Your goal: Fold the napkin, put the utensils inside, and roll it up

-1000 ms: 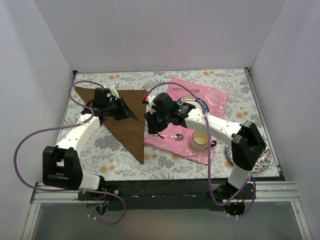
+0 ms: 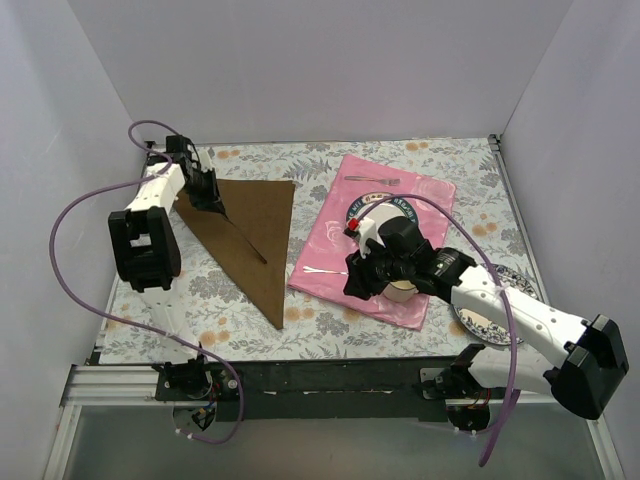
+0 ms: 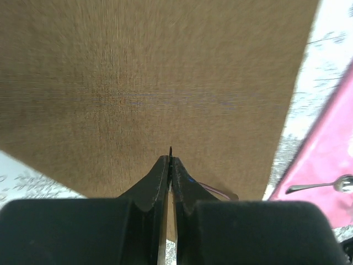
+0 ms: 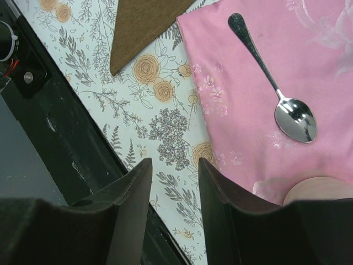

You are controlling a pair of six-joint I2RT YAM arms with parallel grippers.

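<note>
My left gripper (image 2: 218,212) is shut on a long dark thin utensil (image 2: 244,240), held over the brown napkin (image 3: 138,99), which lies folded to a triangle on the left; its fingertips meet around the utensil in the left wrist view. My right gripper stands open, nothing between its fingers, above the floral cloth beside the pink napkin (image 4: 276,49). On the pink napkin lie a spoon (image 4: 295,118) and, toward the back, a fork (image 2: 371,180).
A round container (image 4: 320,190) and a plate with lettering (image 2: 360,206) are on the pink napkin, partly under my right arm. A patterned plate (image 2: 480,320) lies at the front right. Clear cloth shows between the two napkins.
My left gripper has moved left with the utensil. My right gripper has left the utensil and moved right, away from the left one.
</note>
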